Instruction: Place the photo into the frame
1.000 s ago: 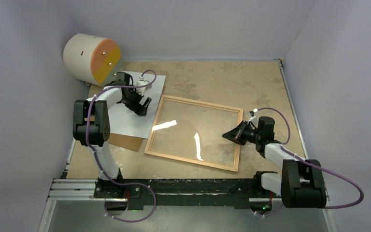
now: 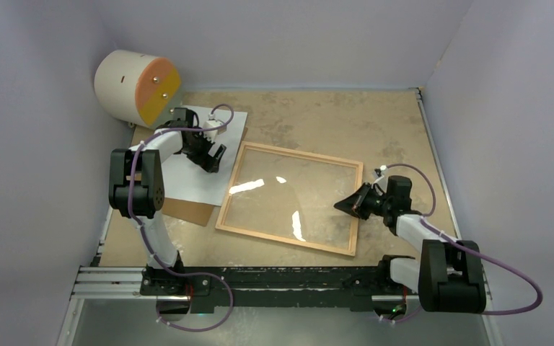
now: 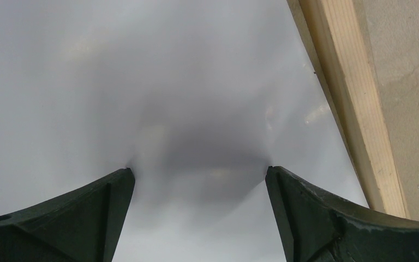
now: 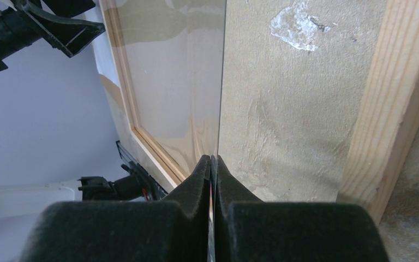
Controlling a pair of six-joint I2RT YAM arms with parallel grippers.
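Observation:
The wooden frame (image 2: pixel 288 240) lies flat in the middle of the table with a clear sheet (image 2: pixel 267 209) over its inside. My right gripper (image 2: pixel 336 206) is at the frame's right side; in the right wrist view its fingertips meet at the edge of the clear sheet (image 4: pixel 180 82), shut with that thin edge between them. A wide gap separates this edge from the frame's right bar (image 4: pixel 384 109). To the left of the frame lies a blank white sheet (image 2: pixel 187 184), which may be the photo. Above it my left gripper stands open, nothing between its fingers.
Under the white sheet a brown board (image 2: pixel 187 211) sticks out at the front. A large white drum-like object (image 2: pixel 126 83) stands at the back left. Bare table (image 2: pixel 324 119) lies behind the frame.
The bright reflections on the clear sheet have changed shape, with a new small one near its back. My right gripper has shifted very slightly to the right and forward. The left arm is still.

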